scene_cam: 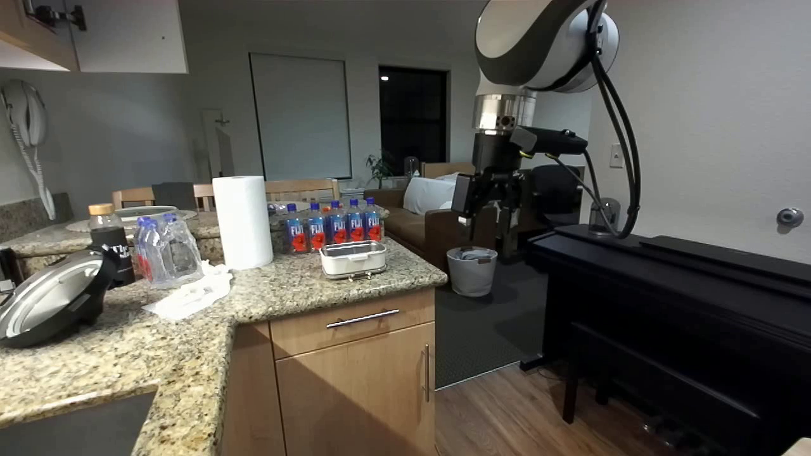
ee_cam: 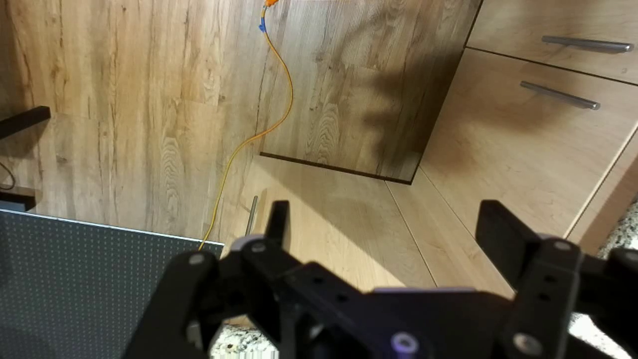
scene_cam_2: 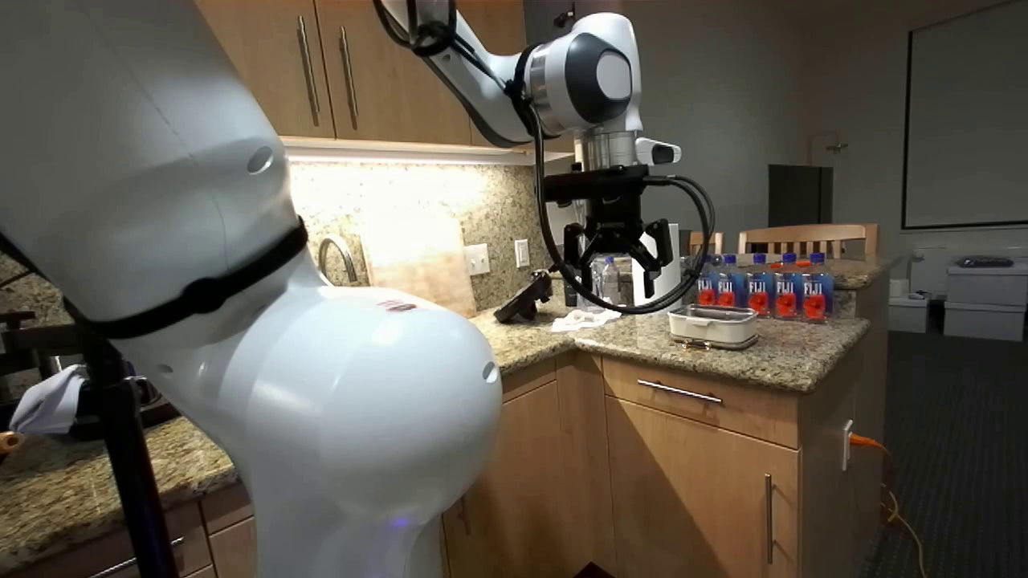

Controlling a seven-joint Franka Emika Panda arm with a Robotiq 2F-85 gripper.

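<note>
My gripper (scene_cam_2: pixel 618 279) hangs open and pointing down in mid-air, with nothing between its fingers. In the wrist view the black fingers (ee_cam: pixel 278 222) stand wide apart above the floor and cabinet fronts. A white rectangular container (scene_cam: pixel 353 259) rests on a metal rack on the granite counter (scene_cam: pixel 304 292), and the gripper is well apart from it. Behind the container a row of several blue-capped water bottles (scene_cam: pixel 317 228) stands upright. To their left is a white paper towel roll (scene_cam: pixel 243 223). A crumpled white paper (scene_cam: pixel 194 294) lies on the counter.
More wrapped bottles (scene_cam: pixel 167 251), a dark bottle (scene_cam: pixel 111 239) and a tilted black-rimmed lid (scene_cam: pixel 57 296) occupy the left counter. A black piano (scene_cam: pixel 684 304) stands at the right. An orange cable (ee_cam: pixel 289 107) crosses the floor.
</note>
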